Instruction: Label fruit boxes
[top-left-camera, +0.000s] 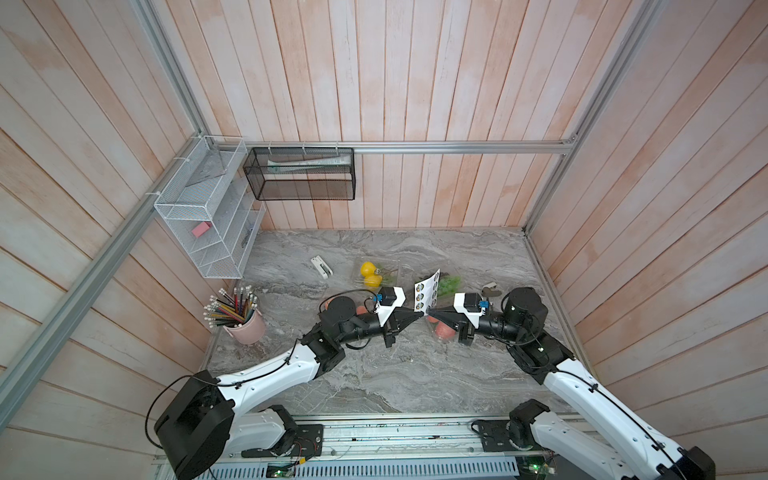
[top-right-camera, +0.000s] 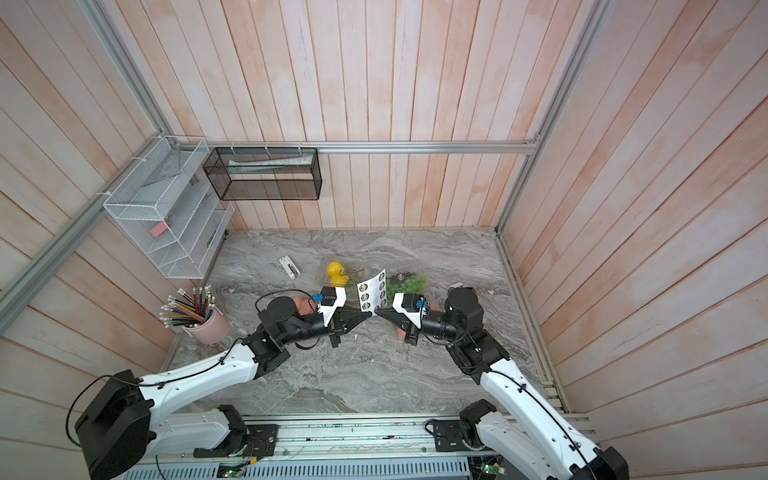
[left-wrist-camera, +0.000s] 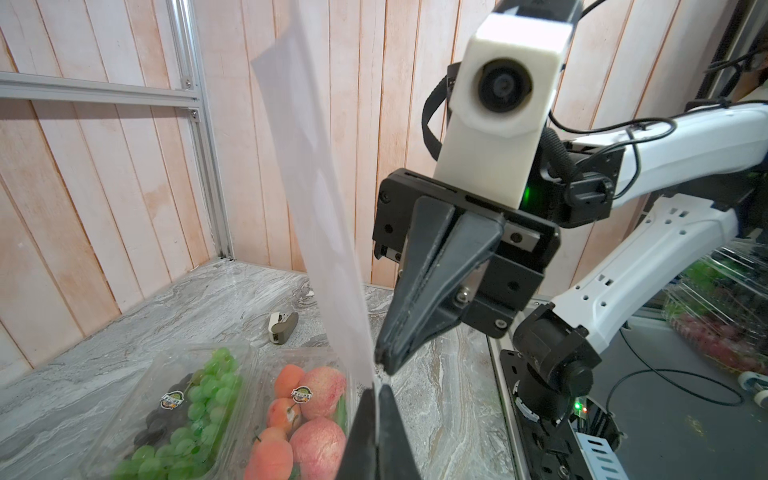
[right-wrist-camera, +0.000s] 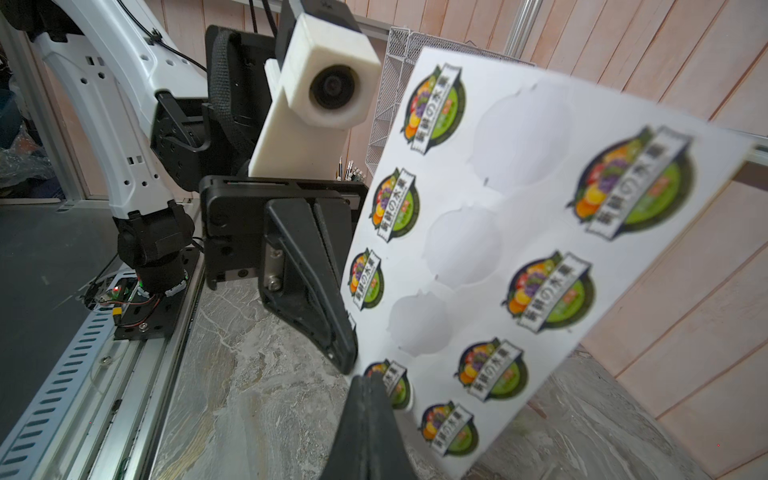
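A white sticker sheet (right-wrist-camera: 560, 240) printed with round fruit logos, with a few empty backing spots, stands upright between the two grippers. My left gripper (top-left-camera: 417, 313) is shut on its lower edge. My right gripper (top-left-camera: 435, 312) is shut, its fingertips at the sheet's lower part beside the left ones; whether a label is between them is hidden. Below, a clear box of grapes (left-wrist-camera: 188, 412) and a box of peaches and apricots (left-wrist-camera: 316, 400) each show a round label on top. Yellow fruit (top-left-camera: 369, 276) sits in another box behind my left gripper.
A stapler-like white object (top-left-camera: 321, 266) lies at the back left, a small grey tool (left-wrist-camera: 281, 326) at the right. A pink pen cup (top-left-camera: 246, 328) and white wire racks (top-left-camera: 208, 220) occupy the left. The front and back right of the marble counter (top-left-camera: 416, 384) are clear.
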